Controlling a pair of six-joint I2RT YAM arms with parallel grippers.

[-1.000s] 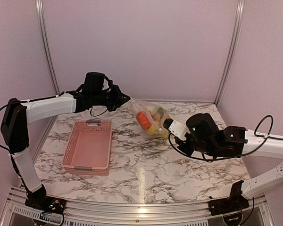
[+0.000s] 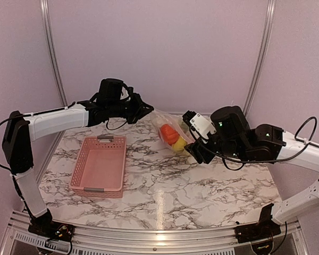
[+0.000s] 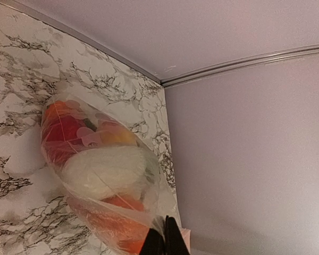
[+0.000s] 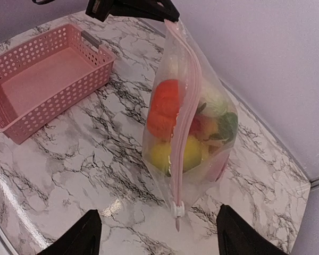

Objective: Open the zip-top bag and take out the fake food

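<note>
A clear zip top bag [image 2: 160, 116] hangs by one top corner from my left gripper [image 2: 151, 109], which is shut on its thin edge; the left wrist view shows the film between the fingertips. Inside are an orange-red food piece [image 4: 164, 106], a yellow piece [image 4: 192, 153], a white piece [image 3: 107, 170] and a red one [image 3: 63, 137]. The zip strip [image 4: 183, 127] runs down to a white slider end [image 4: 177, 208]. My right gripper stands open, its fingers wide apart on either side of that lower end, not closed on it.
An empty pink basket [image 2: 99, 164] stands on the left of the marbled table [image 2: 170, 196]. Pale walls close off the back and sides. The table's front middle is bare.
My right gripper has moved up and inward toward the bag. The left gripper has shifted slightly right and up, and the bag's upper part with it.
</note>
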